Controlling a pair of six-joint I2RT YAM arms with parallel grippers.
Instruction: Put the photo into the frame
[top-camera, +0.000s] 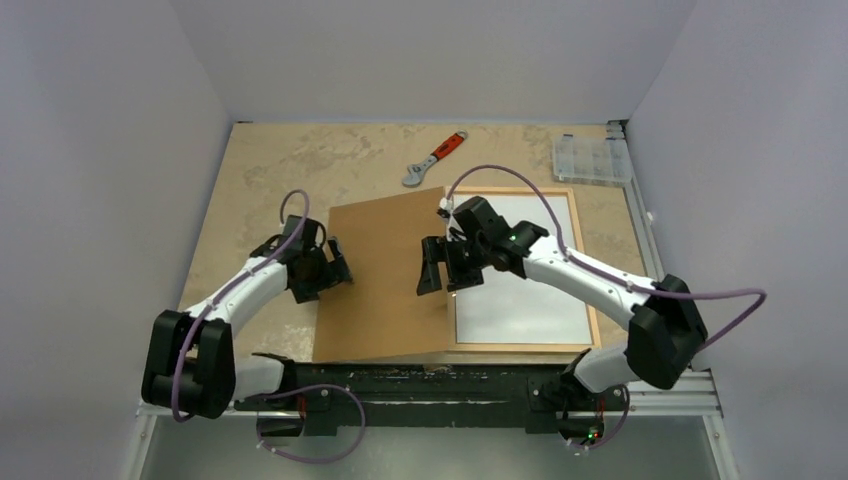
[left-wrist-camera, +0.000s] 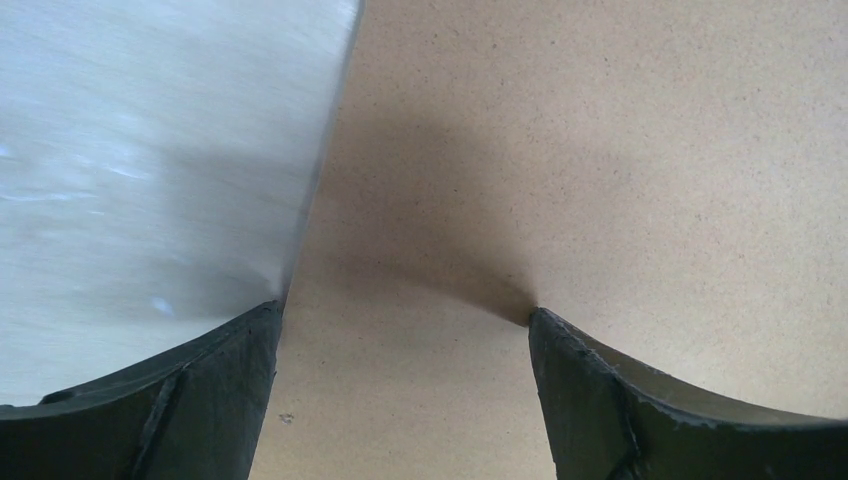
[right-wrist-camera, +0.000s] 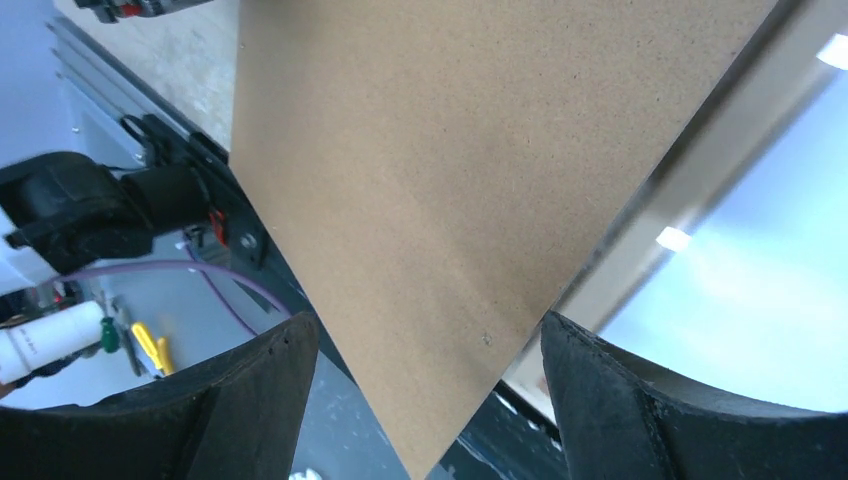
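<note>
A brown board lies left of the wooden frame, its right edge at the frame's left rail. A white sheet fills the frame. My left gripper is open at the board's left edge; in the left wrist view its fingertips rest low beside that edge. My right gripper is open over the board's right edge, which in the right wrist view runs beside the frame's inner rail. No separate photo can be told apart.
An adjustable wrench lies at the back middle. A clear plastic case sits at the back right corner. The table's back left is clear; side walls bound the space.
</note>
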